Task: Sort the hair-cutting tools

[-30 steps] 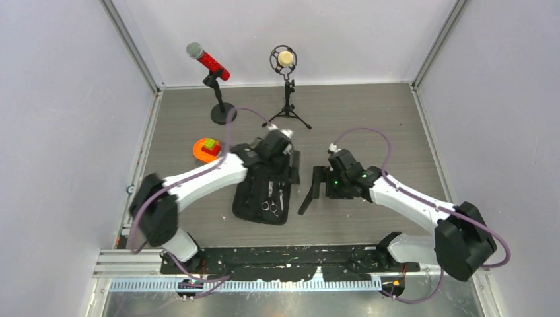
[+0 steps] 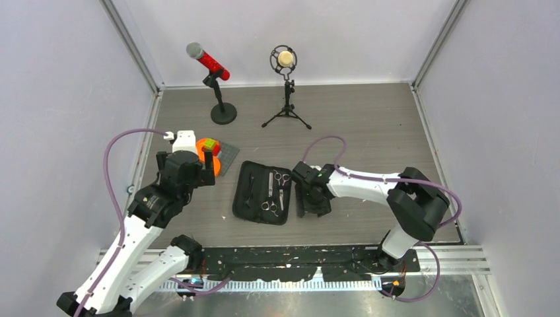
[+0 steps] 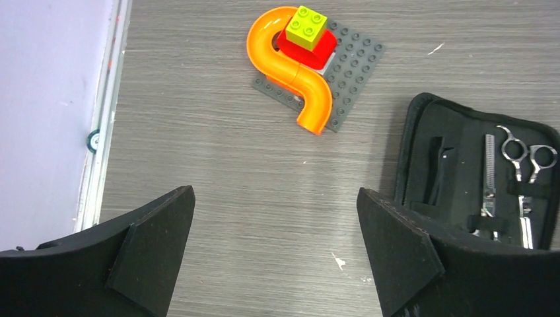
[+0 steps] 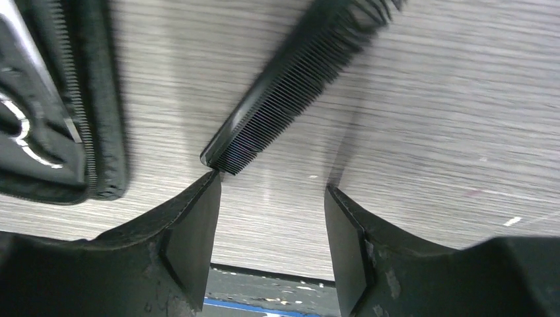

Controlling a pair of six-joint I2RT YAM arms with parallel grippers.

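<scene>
A black comb [image 4: 284,92] lies slantwise on the table in the right wrist view, its near end close to the left fingertip. My right gripper is partly open over the table, with only bare tabletop showing between its fingers. From above, that gripper hides most of the comb. The black zip case [image 2: 262,193] lies unfolded just left of it, holding scissors [image 2: 269,207], a razor-like silver tool [image 3: 489,175] and a dark slim tool [image 2: 249,187]. My left gripper stands open and empty, left of the case.
An orange and red toy-block build [image 3: 300,59] on a grey plate [image 3: 356,66] stands beside the left gripper. Two microphones on stands, one red [image 2: 212,63] and one black [image 2: 286,86], are at the back. The table's right rear is clear.
My left arm has swung left, away from above the case and over beside the toy blocks. My right gripper has moved left and down toward the comb and case edge.
</scene>
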